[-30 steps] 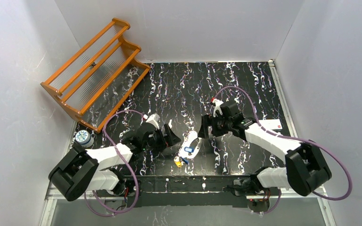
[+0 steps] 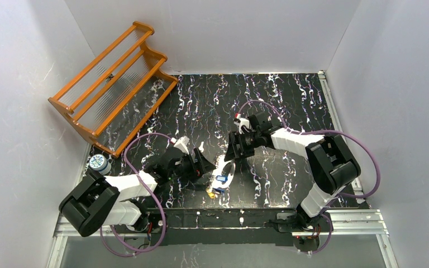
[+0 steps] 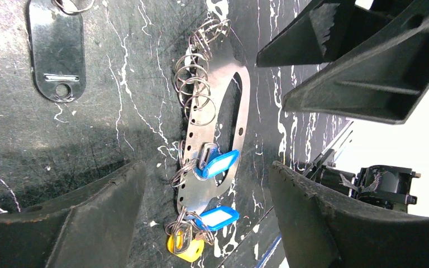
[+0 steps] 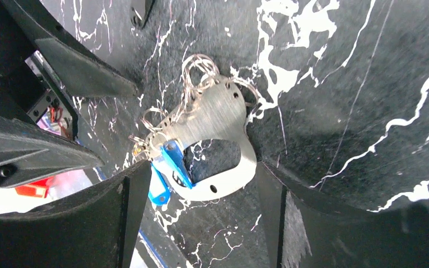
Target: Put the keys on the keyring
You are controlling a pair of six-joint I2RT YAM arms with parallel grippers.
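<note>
A metal plate keyring with a D-shaped opening lies flat, several wire rings strung along its edge. Key tags sit at its near end: a blue tag over the plate, a second blue tag and a yellow tag beside it. From the left, my left gripper points at the plate, open and empty. My right gripper hangs open above the plate's far right side, nothing between its fingers. Each wrist view catches the other arm's spread fingers.
A black tag with a ring lies left of the plate. An orange wooden rack stands at the back left, and a round white-topped object sits behind the left arm. The table's back half is otherwise clear.
My right gripper has travelled left, closer to the plate and to the left gripper. The left arm shifted only slightly. The plate and tags lie about where they were.
</note>
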